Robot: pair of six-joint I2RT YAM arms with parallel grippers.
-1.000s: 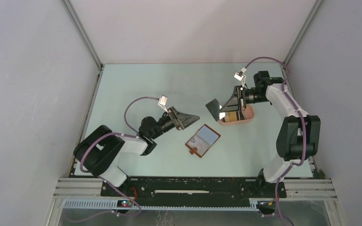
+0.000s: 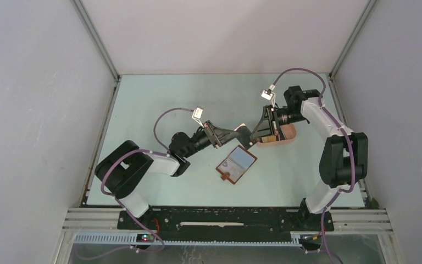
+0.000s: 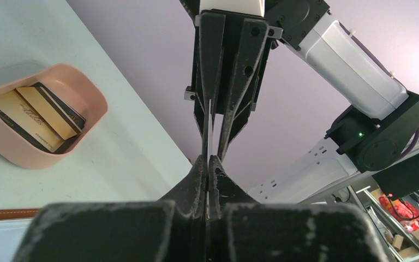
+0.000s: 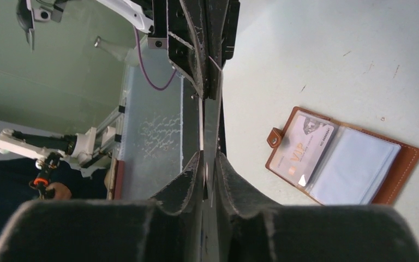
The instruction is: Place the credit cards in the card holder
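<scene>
A dark card (image 2: 244, 137) is held in the air between my two grippers, seen edge-on as a thin strip in both wrist views. My left gripper (image 2: 237, 133) is shut on its left side; in the left wrist view the card's edge (image 3: 210, 131) runs down between the fingertips. My right gripper (image 2: 254, 137) is shut on the opposite side, with the card's edge (image 4: 211, 123) between its tips in the right wrist view. The brown card holder (image 4: 401, 177) lies open on the table, a VIP card (image 4: 304, 146) in one clear pocket and a pale sleeve (image 4: 354, 166) beside it.
A pink bin (image 3: 83, 87) with several gold and black cards (image 3: 35, 117) stands on the table under my right gripper. Left of the holder and behind the arms, the white table (image 2: 159, 93) is bare.
My left gripper has moved right and up onto the card. The right gripper has shifted slightly left, and the card has turned and moved a little toward the holder.
</scene>
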